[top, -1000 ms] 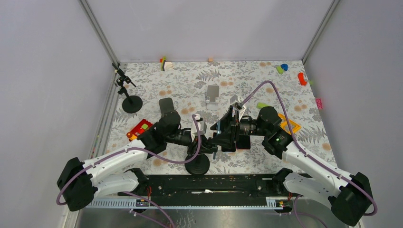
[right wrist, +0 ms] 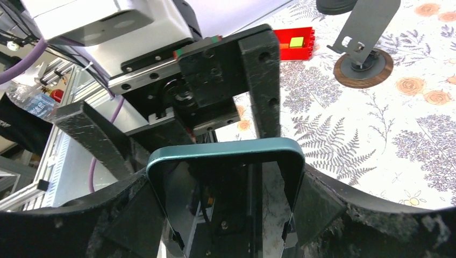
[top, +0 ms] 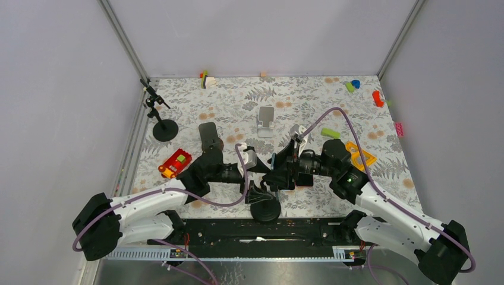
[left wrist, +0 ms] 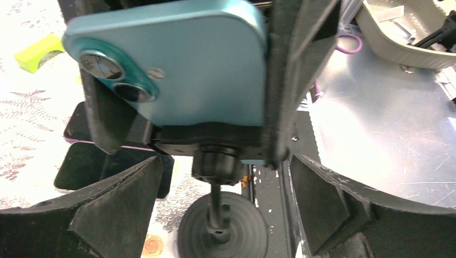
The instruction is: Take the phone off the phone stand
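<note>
The teal phone (left wrist: 177,64) stands on edge, its camera side facing my left wrist camera. My right gripper (top: 278,172) has its fingers against both side edges of the phone; its top edge (right wrist: 226,146) shows between them in the right wrist view. Just below the phone is the head of the phone stand (left wrist: 215,161), on a thin post and round black base (left wrist: 223,231). Whether the phone still touches the stand's holder I cannot tell. My left gripper is open, one finger on each side of the stand's neck, with clear gaps.
Two dark phones (left wrist: 115,166) lie flat behind the stand. A grey stand (top: 208,135), a white stand (top: 265,119) and a red toy box (top: 175,161) are farther off. The table's front edge is close to the base. The table's middle back is clear.
Over the last second the stand's base has shifted right. My left gripper has opened around the stand. The right arm has moved only a little.
</note>
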